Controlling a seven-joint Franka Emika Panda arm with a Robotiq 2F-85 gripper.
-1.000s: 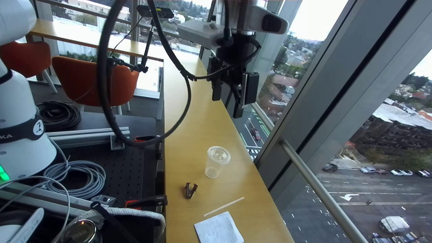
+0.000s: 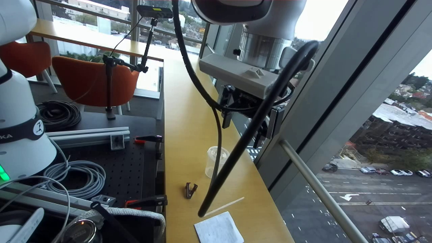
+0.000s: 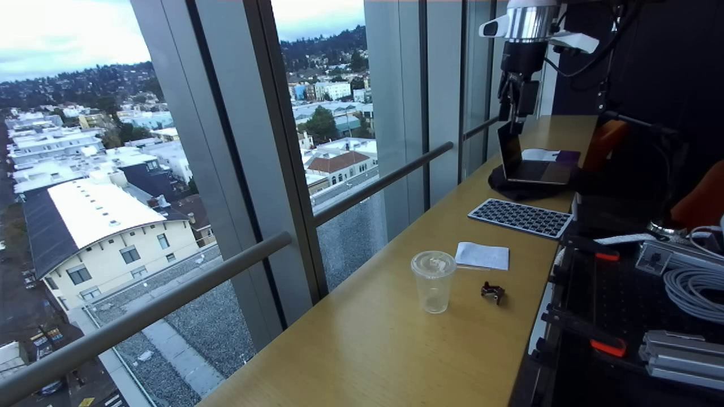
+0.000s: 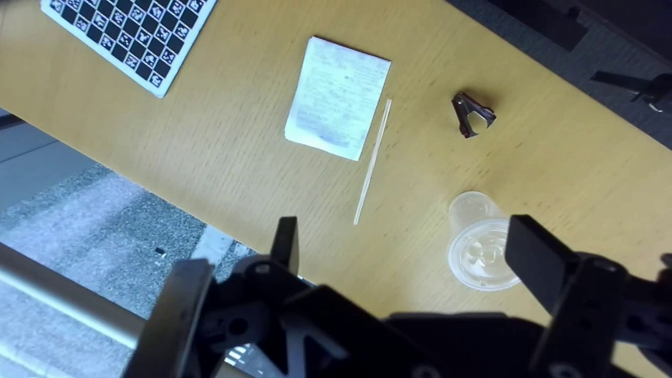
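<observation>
My gripper is open with nothing between its fingers, held high over the table by the window side. In exterior view 1 the gripper hangs well above a clear plastic cup, which a black cable partly hides. In the wrist view the lidded cup stands upright below, close to the right finger in the picture. A thin pale straw lies between the cup and a folded white paper. A dark staple remover rests farther in from the window.
A black-and-white patterned board lies beyond the paper, with an open laptop behind it. Along the window runs a metal rail. Clamps grip the bench's edge. The front of the table is bare.
In exterior view 1 the gripper has moved to the right and lower, and its wrist has turned. The black cable has swung right, across the cup. The table objects have stayed put.
</observation>
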